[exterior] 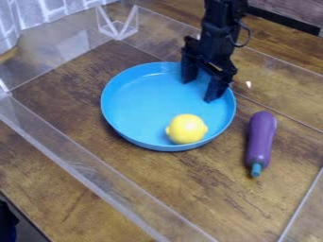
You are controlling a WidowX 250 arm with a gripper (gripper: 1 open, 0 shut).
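Note:
A black robot gripper (207,77) reaches down from the top centre into the back right of a blue round tray (139,104), its fingers apart. A yellow ball-like object (186,128) rests in the front of the tray. To the right of the tray lies a purple elongated object (262,139) with a teal tip, outside it. Whether anything small lies between the fingers is hard to see.
The wooden table (164,194) is clear at the front and at the left. Clear plastic edges run along the left side, and a small clear piece stands at the back left.

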